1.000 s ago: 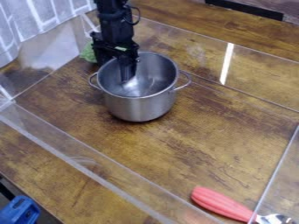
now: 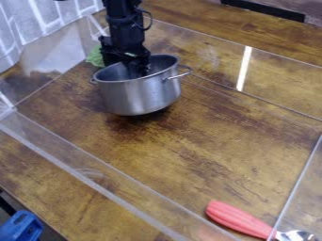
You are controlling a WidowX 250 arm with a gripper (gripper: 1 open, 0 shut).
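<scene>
A stainless steel pot (image 2: 138, 94) with two side handles is tipped, its front raised off the wooden board, near the back left. The black gripper (image 2: 126, 58) reaches down from the top at the pot's back rim, its fingertips dark and partly inside or against the pot, so whether it is open or shut is hard to make out. A green object (image 2: 96, 56) lies behind the pot on the left, partly hidden.
A red-handled utensil (image 2: 236, 218) lies at the front right. A blue object (image 2: 18, 228) sits at the lower left corner. Clear plastic edges border the board; its middle and right are bare wood.
The pot has moved left and toward the back, with less of its interior visible. The gripper has shifted slightly at the rim.
</scene>
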